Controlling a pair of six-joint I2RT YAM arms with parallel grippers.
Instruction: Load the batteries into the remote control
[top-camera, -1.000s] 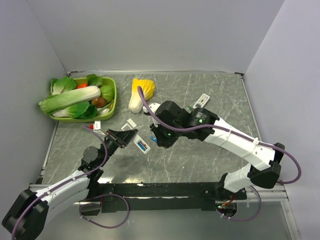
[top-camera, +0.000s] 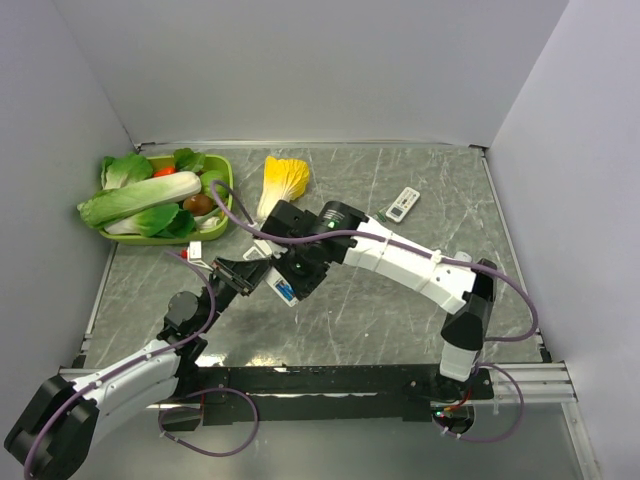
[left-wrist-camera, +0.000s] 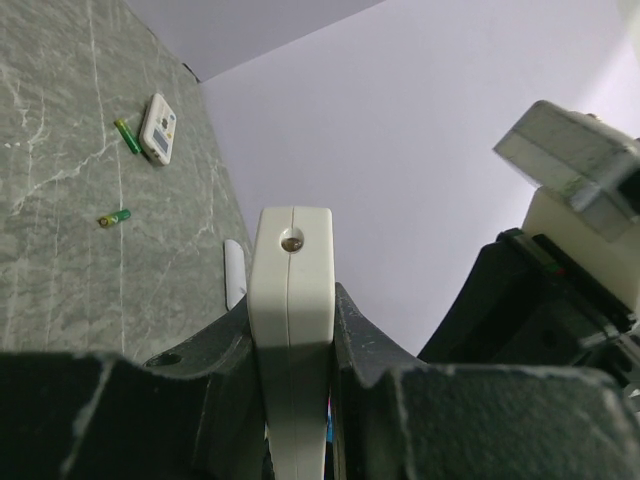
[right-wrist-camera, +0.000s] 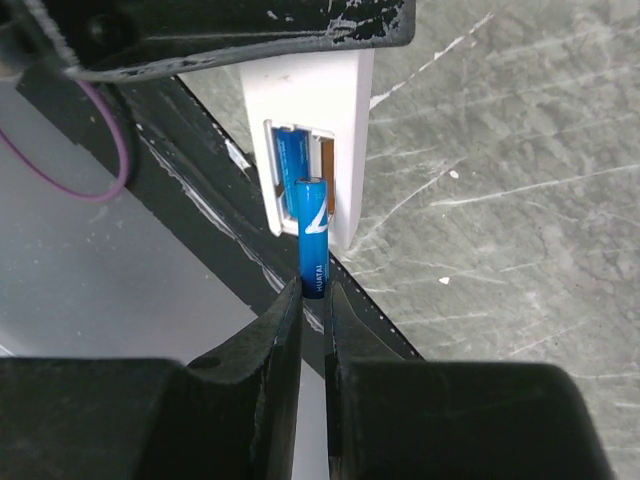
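Observation:
My left gripper (top-camera: 255, 270) is shut on a white remote, whose open compartment shows in the right wrist view with one blue battery (right-wrist-camera: 292, 160) lying inside. My right gripper is shut on a second blue battery (right-wrist-camera: 313, 240), held just over the compartment's lower part, overlapping it in view; contact cannot be told. The top view has the two grippers close together at the middle, partly hiding the remote.
Another white remote (top-camera: 402, 205) lies at the back right, with green batteries (left-wrist-camera: 127, 135) near it. A green basket of vegetables (top-camera: 150, 237) and a yellow cabbage (top-camera: 283, 180) stand behind. A white object lies on the table at the right, partly hidden by my right arm.
My right arm has moved left, bringing the blue battery over the remote in my left gripper. The left arm has stayed in place.

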